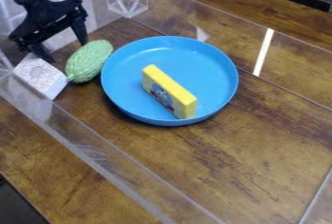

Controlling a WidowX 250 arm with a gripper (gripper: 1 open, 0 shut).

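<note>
My black gripper (54, 34) hangs at the upper left, open, its fingers over the back end of a green, ridged oblong object (88, 61) and a white patterned block (41, 76). The green object lies between that block and a blue plate (213, 91). A yellow box (169, 93) with a printed side rests on the plate.
Clear plastic walls (116, 170) run along the left and back of the wooden floor (240, 160). The floor right of and below the plate is clear.
</note>
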